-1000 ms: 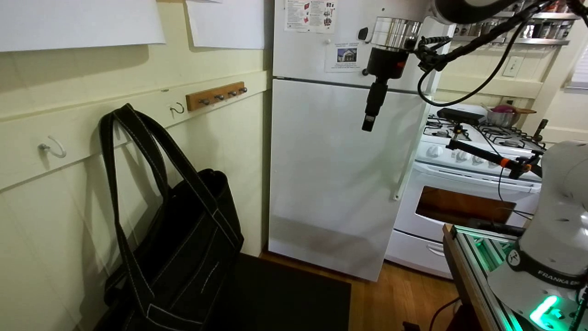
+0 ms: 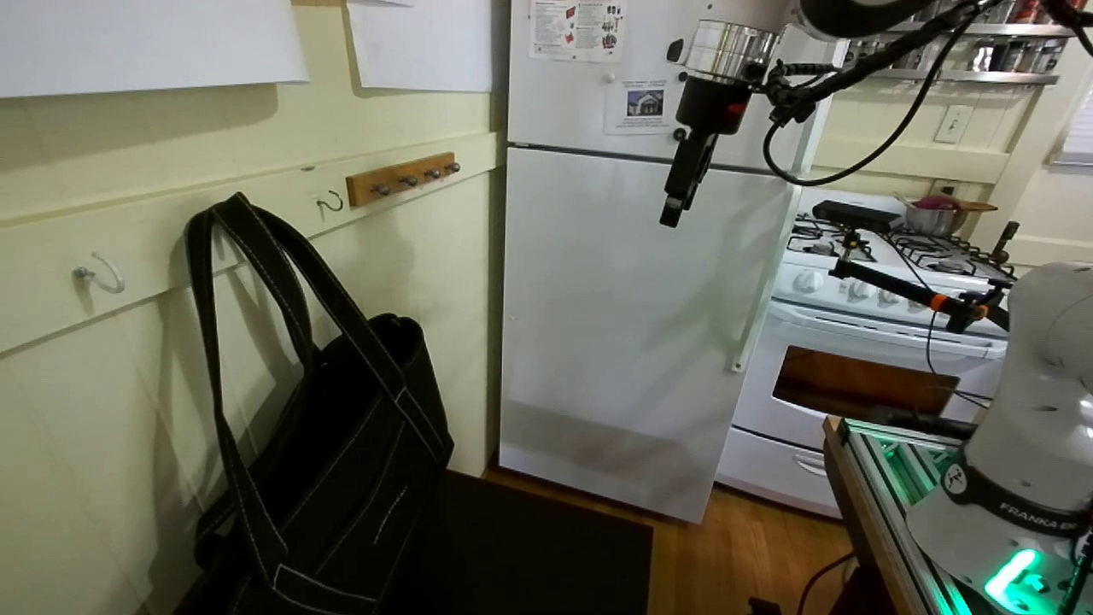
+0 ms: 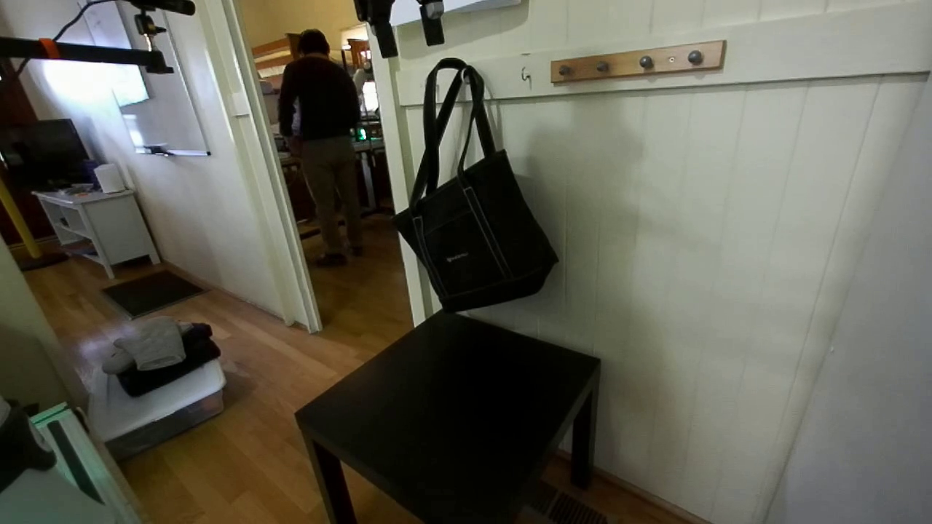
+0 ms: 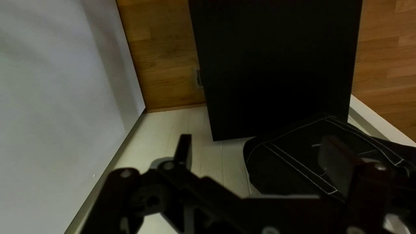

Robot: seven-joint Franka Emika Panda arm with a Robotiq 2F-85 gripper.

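Observation:
A black tote bag (image 3: 478, 236) with white stitching hangs by its long handles (image 3: 432, 131) from a hook on the wall rail. In exterior view 1 the bag (image 2: 359, 461) fills the lower left, its top opening slack. My gripper (image 2: 676, 205) points down in front of the white fridge, high up and well apart from the bag. Its two fingers stand wide apart at the top edge of exterior view 2, so the gripper (image 3: 408, 39) is open with nothing between them. The wrist view shows the bag (image 4: 288, 163) below, partly behind one finger (image 4: 337, 163).
A black table (image 3: 454, 410) stands below the bag. The fridge (image 2: 615, 328) closes off one side. On the rail sit a bare hook (image 2: 330, 202), a white hook (image 2: 102, 275) and a wooden peg strip (image 2: 405, 178). A person (image 3: 321, 131) stands beyond the doorway.
In exterior view 1, my gripper has shifted a little up and to the left and tilted slightly. The bag hangs as before.

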